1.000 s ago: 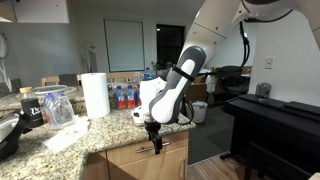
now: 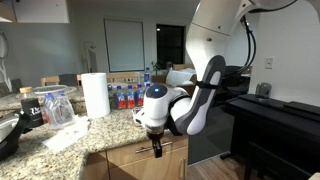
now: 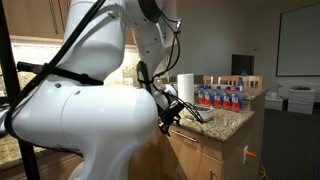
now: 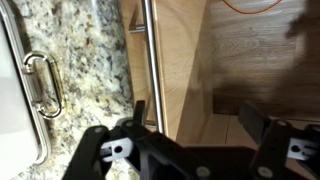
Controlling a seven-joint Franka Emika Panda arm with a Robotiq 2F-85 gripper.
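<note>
My gripper is open, its two dark fingers spread at the bottom of the wrist view. Between them runs the long metal handle bar (image 4: 153, 65), fixed to the front of a wooden drawer (image 4: 183, 60). The bar lies nearer the left finger; no contact can be made out. In exterior view 1 the gripper (image 2: 155, 146) hangs low in front of the drawer front (image 2: 125, 156), just under the counter edge. Exterior view 2 shows the gripper (image 3: 168, 126) beside the same cabinet, partly behind the white arm.
The granite counter (image 2: 88, 140) carries a paper towel roll (image 2: 96, 95), several bottles (image 2: 130, 98), a clear container (image 2: 59, 110) and a dark pan (image 2: 10, 132). A tray with a metal handle (image 4: 42, 82) lies near the counter edge. Wooden floor (image 4: 255, 60) is free at right.
The white wrist and forearm have shifted to the right in exterior view 1 and the wrist leans more. The gripper's tip stays near the drawer front. The drawer looks unmoved.
</note>
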